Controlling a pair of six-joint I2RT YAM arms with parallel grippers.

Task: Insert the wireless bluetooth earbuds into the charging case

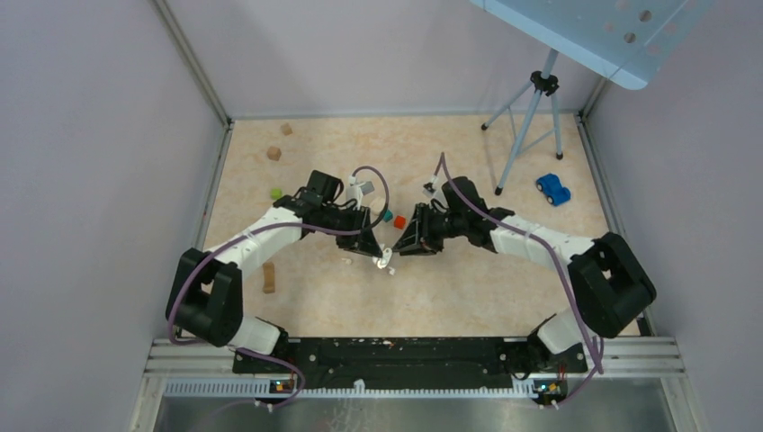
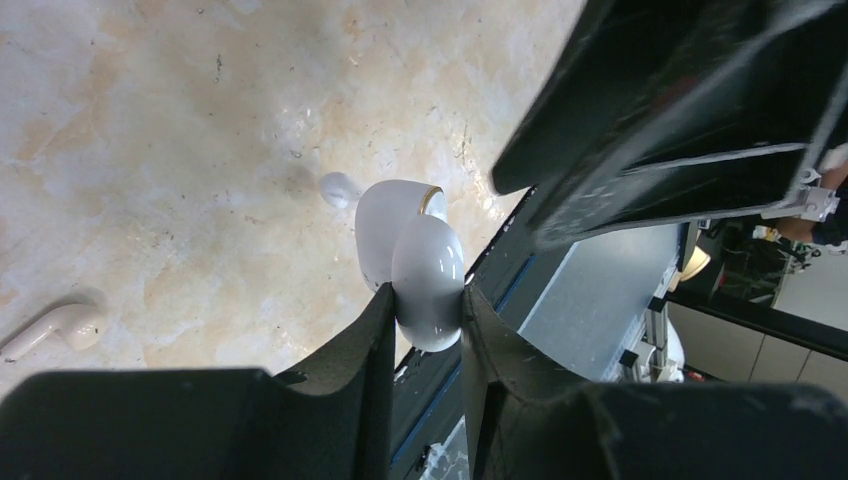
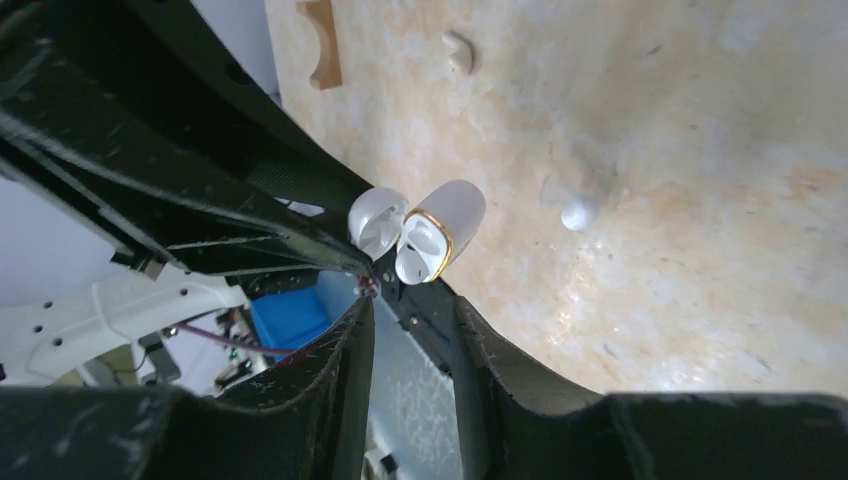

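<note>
My left gripper point(image 1: 377, 255) is shut on the white charging case point(image 2: 388, 228), which hangs above the table with its gold-edged mouth open. In the right wrist view the case's flipped-back lid point(image 3: 377, 220) lies against the left fingers. My right gripper stands part open beside the case, with nothing between its fingers. A white earbud point(image 3: 578, 214) shows apart from the case, low by the table. Another earbud point(image 2: 65, 327) lies farther left on the table. Whether an earbud sits inside the case, I cannot tell.
A wooden block point(image 1: 269, 277) lies at the left. Red point(image 1: 399, 221) and teal point(image 1: 388, 215) blocks sit just behind the grippers. A blue toy car point(image 1: 552, 189) and a tripod point(image 1: 531, 117) stand at the right. The table's front is mostly clear.
</note>
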